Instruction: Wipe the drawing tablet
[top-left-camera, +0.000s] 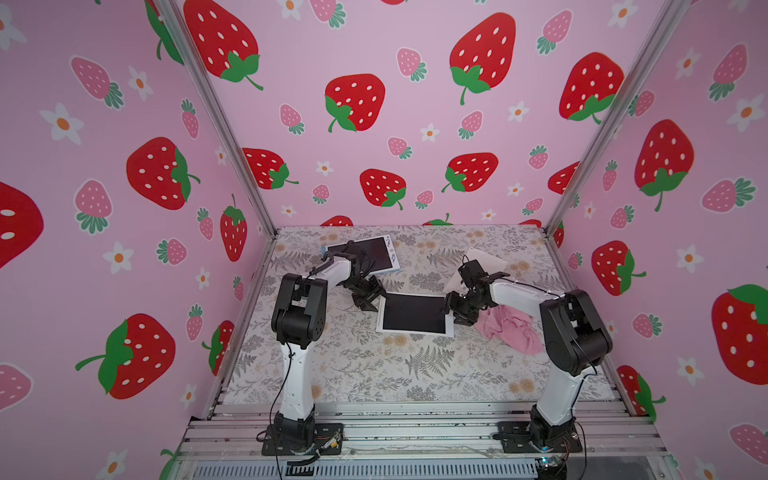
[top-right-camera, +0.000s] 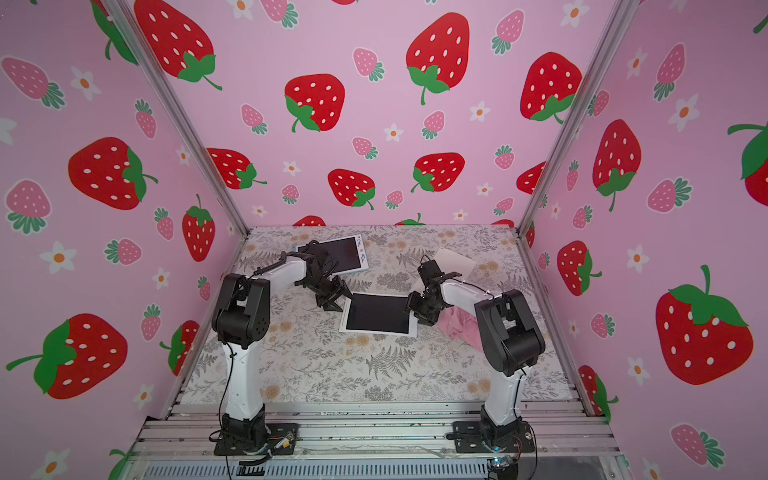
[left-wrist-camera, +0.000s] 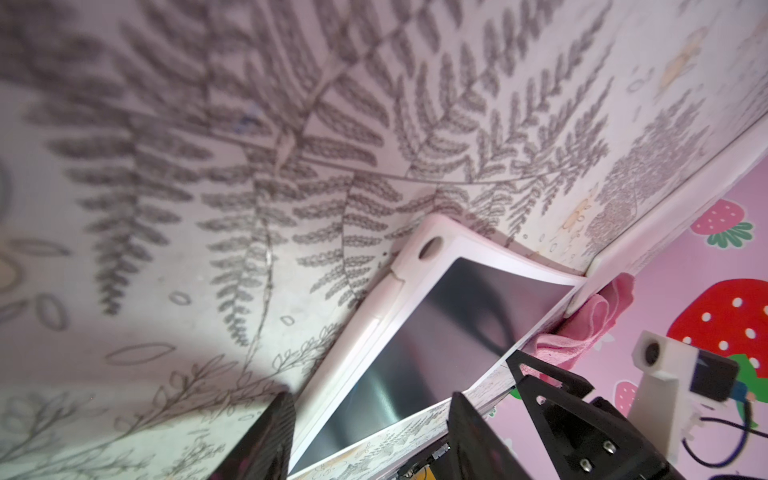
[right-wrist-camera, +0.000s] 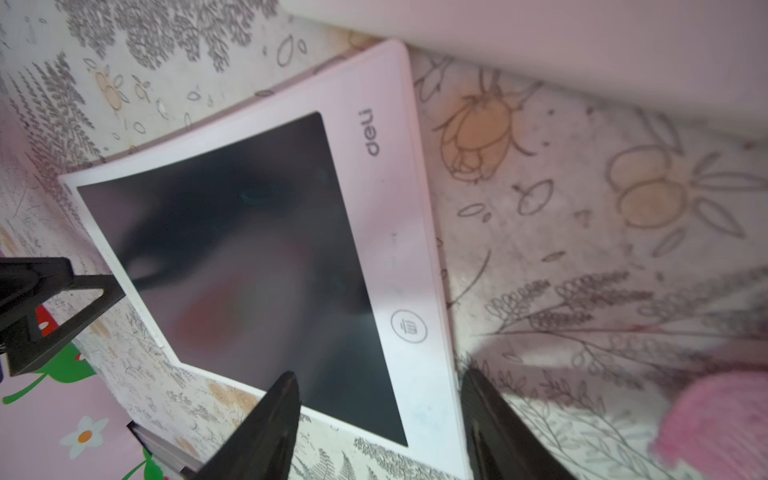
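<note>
The white-framed drawing tablet (top-left-camera: 414, 313) lies flat at mid-table, its dark screen bare of visible marks. At its left end my left gripper (top-left-camera: 376, 301) is open; in the left wrist view its fingers (left-wrist-camera: 264, 440) stand wide apart near the tablet's edge. My right gripper is at the tablet's right end, its fingers apart, one finger over the screen and the other by the outer edge. Only the tablet's end shows between them; whether they touch it I cannot tell. A crumpled pink cloth (top-left-camera: 510, 329) lies right of the tablet, partly under the right arm.
A second tablet (top-left-camera: 376, 254) with a dark screen lies at the back left, partly behind the left arm. A flat white thing (top-left-camera: 485, 259), perhaps a sheet, lies behind the right gripper. The table's front is clear.
</note>
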